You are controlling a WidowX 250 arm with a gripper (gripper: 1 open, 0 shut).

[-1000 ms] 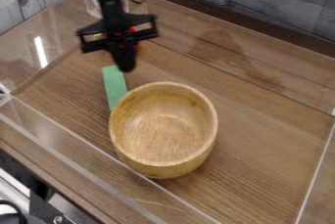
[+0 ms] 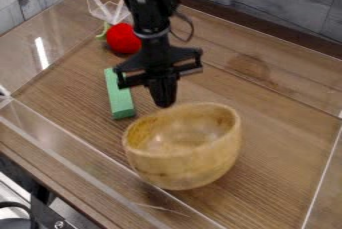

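Observation:
My black gripper point(image 2: 159, 77) points down at the middle of the table, above and just behind a large tan wooden bowl point(image 2: 183, 145). It looks shut, with nothing visible between its fingers. A green block point(image 2: 119, 92) lies just left of the gripper. A red object point(image 2: 120, 38) sits behind the arm at the upper left, beside some clear, stringy material point(image 2: 108, 8).
The wooden table point(image 2: 274, 73) is clear to the right and at the near left. A dark cable point(image 2: 16, 216) shows at the lower left corner, beyond the table's edge.
My gripper has moved toward the front and right, down nearer the bowl. The bowl sits slightly farther right and appears turned or shifted.

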